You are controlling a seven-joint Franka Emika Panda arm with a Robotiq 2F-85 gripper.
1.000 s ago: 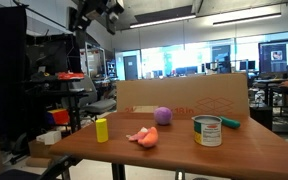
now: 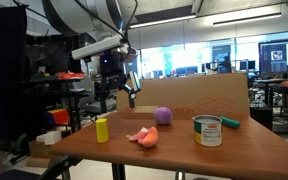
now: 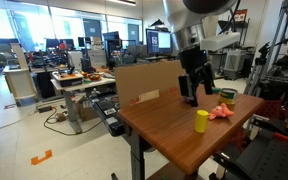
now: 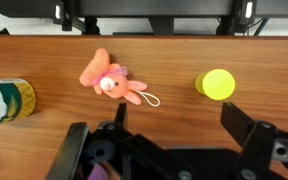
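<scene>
A yellow cylinder stands upright on the wooden table, at the left in exterior view 1; the wrist view shows its round top. A pink-orange soft toy with a thin string lies on the tabletop, left of the cylinder in the wrist view. Farther along are an open-topped tin can and a purple ball. My gripper points down above the table, open, with nothing between its fingers. In exterior view 1 the gripper hangs above the table, apart from every object.
A cardboard panel stands behind the table. A green object lies beyond the can. Bare tabletop stretches out to the left of the cylinder in exterior view 2.
The arm and gripper have come down toward the table and moved slightly right in exterior view 1. The objects on the table have stayed in place.
</scene>
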